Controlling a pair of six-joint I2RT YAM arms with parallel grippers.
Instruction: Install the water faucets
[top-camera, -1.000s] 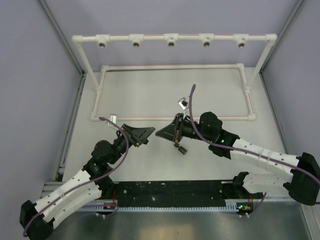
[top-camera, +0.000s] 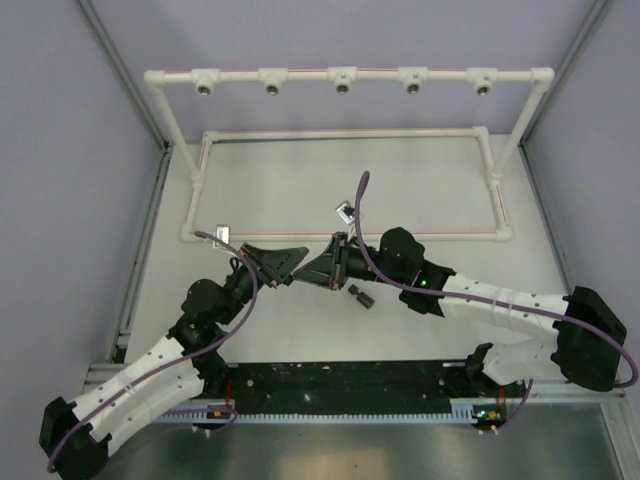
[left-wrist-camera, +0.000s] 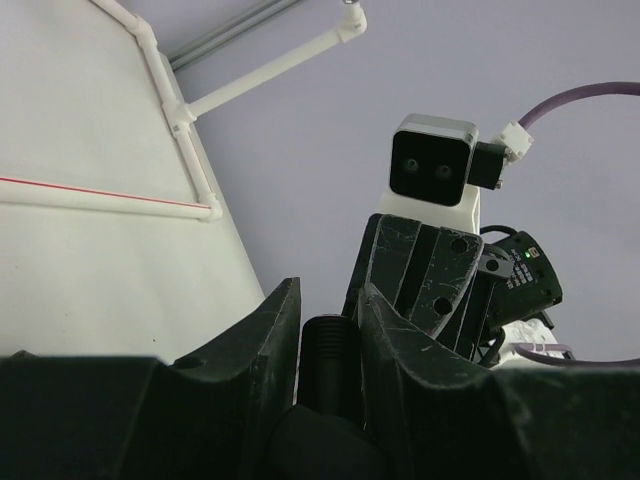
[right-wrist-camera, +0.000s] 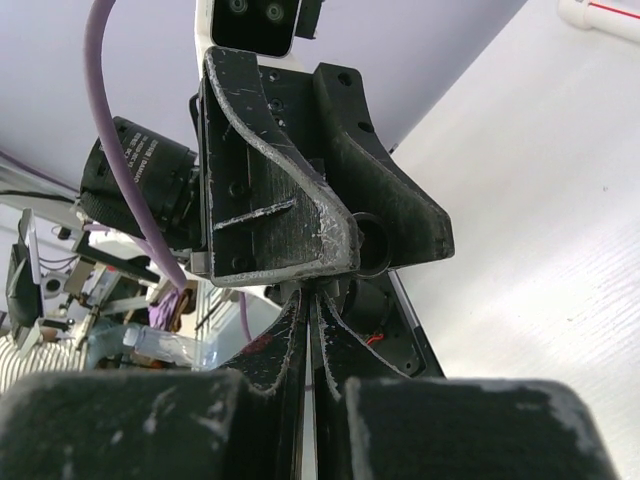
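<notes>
A black faucet (left-wrist-camera: 331, 350) sits between the fingers of my left gripper, which is shut on it. In the right wrist view, a dark round end (right-wrist-camera: 373, 245) of this faucet shows between the left fingers. My right gripper is shut, its tips right at the underside of the left fingers by the faucet. Whether they touch it or pinch a thin part, I cannot tell. From above, the two grippers meet tip to tip left of centre. Another dark faucet (top-camera: 361, 296) lies on the white board. The white pipe frame (top-camera: 307, 76) carries several downturned sockets (top-camera: 342, 81).
The lower pipe rectangle (top-camera: 340, 237) lies just behind the grippers. Upright side pipes (top-camera: 177, 125) join it to the raised top pipe. A black strip (top-camera: 330, 387) runs along the front. Bare board (top-camera: 420, 340) shows right of the loose faucet.
My right arm has moved left until its fingertips met the left gripper. The left gripper has barely shifted. The loose faucet has stayed where it was.
</notes>
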